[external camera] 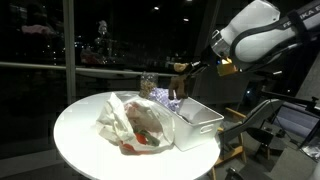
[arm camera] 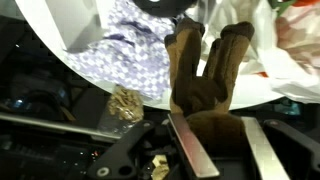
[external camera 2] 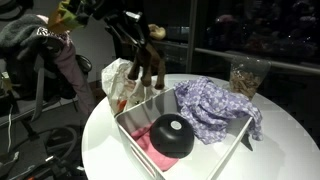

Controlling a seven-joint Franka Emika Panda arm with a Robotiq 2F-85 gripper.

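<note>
My gripper is shut on a brown soft-looking thing (arm camera: 210,85) with two long prongs, perhaps a plush toy; its bulk sits between the fingers and the prongs point away. In exterior view 2 the brown thing (external camera 2: 151,66) hangs in the air above the white box (external camera 2: 128,140). Exterior view 1 also has the brown thing (external camera: 181,70) dangling clear of the white box (external camera: 207,125). Inside the box are a round black object (external camera 2: 172,136) and a pink cloth (external camera 2: 148,148). A purple-and-white patterned cloth (external camera 2: 214,112) drapes over its far end.
On the round white table (external camera: 85,130), a crumpled plastic bag (external camera: 125,117) with red items lies beside the box. Behind stands a clear jar (external camera 2: 248,73) of brown contents. The table's left side is bare. A dark window wall is behind.
</note>
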